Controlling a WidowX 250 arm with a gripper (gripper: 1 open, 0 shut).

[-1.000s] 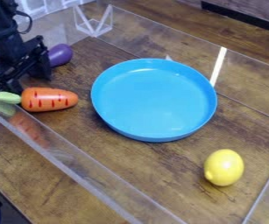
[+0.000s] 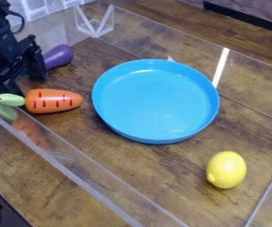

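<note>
The black gripper is at the left edge of the camera view, open, low beside a purple toy eggplant and above the leafy end of a toy carrot. The orange carrot lies on the wooden surface with its green top pointing left, near the clear wall. The eggplant lies just behind and right of the gripper.
A blue plate fills the middle, right of the carrot. A yellow lemon sits at the front right. Clear plastic walls border the work area. Bare wood lies between the plate and the lemon.
The gripper has shifted slightly left, away from the eggplant. The carrot has shifted slightly right; the eggplant, plate and lemon look essentially unmoved.
</note>
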